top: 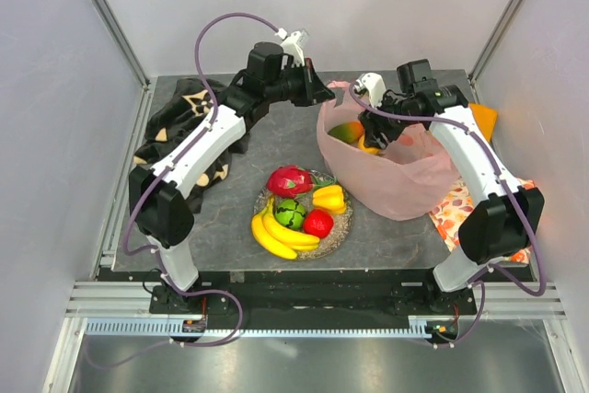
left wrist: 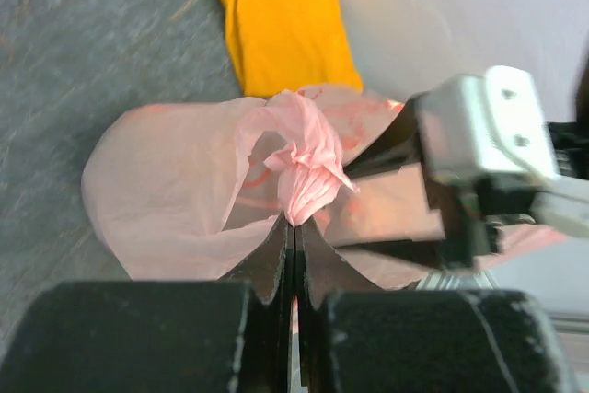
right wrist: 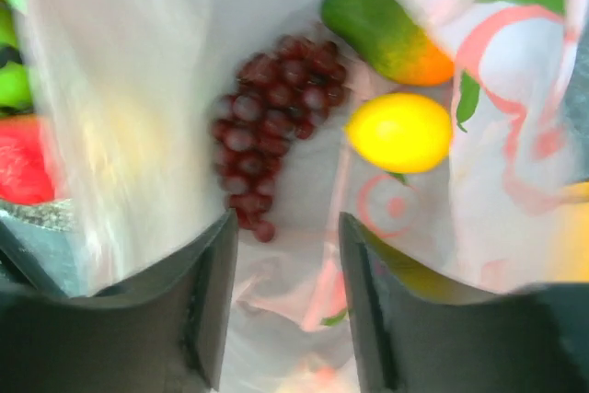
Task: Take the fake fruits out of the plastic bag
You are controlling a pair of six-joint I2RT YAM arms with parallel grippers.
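Observation:
The pink plastic bag (top: 386, 186) stands right of the plate. My left gripper is shut on the bunched top of the bag, holding it up. My right gripper (top: 377, 140) is inside the bag's mouth, its fingers apart with nothing between them. Below it, the right wrist view shows dark grapes (right wrist: 267, 126), a green-orange mango (right wrist: 377, 20), a lemon (right wrist: 399, 132) and another fruit partly hidden behind the fingers.
A plate (top: 327, 241) at front centre holds bananas, a watermelon, a red fruit, a yellow pepper and a dragon fruit. A dark patterned cloth (top: 166, 121) lies left, an orange cloth (top: 483, 119) and a patterned cloth (top: 451, 209) right.

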